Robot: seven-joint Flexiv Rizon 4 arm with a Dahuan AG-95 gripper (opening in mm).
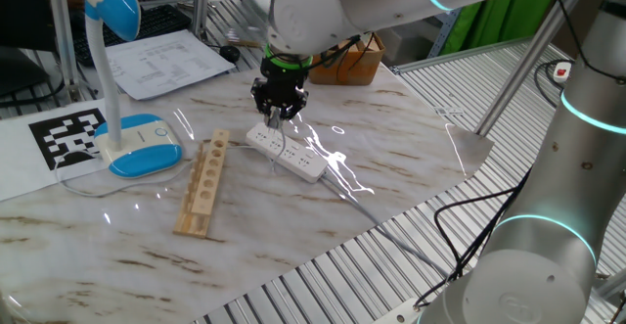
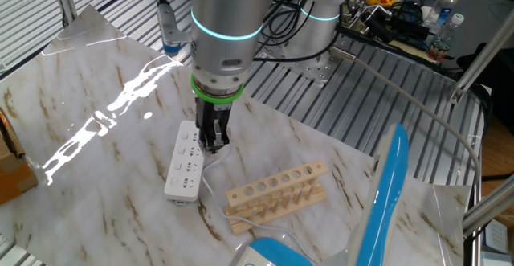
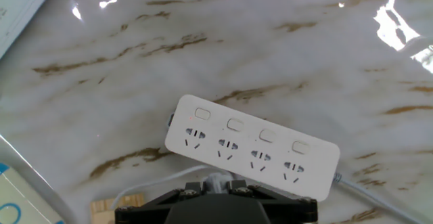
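Observation:
A white power strip (image 3: 252, 146) with several sockets and switches lies on the marble-patterned table. Low over the strip, in exterior view 1, is my gripper (image 1: 275, 118), pointing down. In the wrist view its fingers close around a pale plug (image 3: 218, 181), and a thin white cable (image 3: 159, 180) runs off to the left from there. This cable leads towards the blue-and-white desk lamp (image 1: 139, 148). The plug's prongs are hidden, and I cannot tell whether it touches the strip. In exterior view 2 the gripper covers part of the strip's edge.
A wooden test-tube rack (image 2: 277, 192) stands between the strip and the lamp. Behind the arm is a brown box (image 1: 349, 65); papers (image 1: 171, 65) lie at the back left. The strip's grey cord (image 1: 377, 224) crosses the table edge. Open tabletop lies in front.

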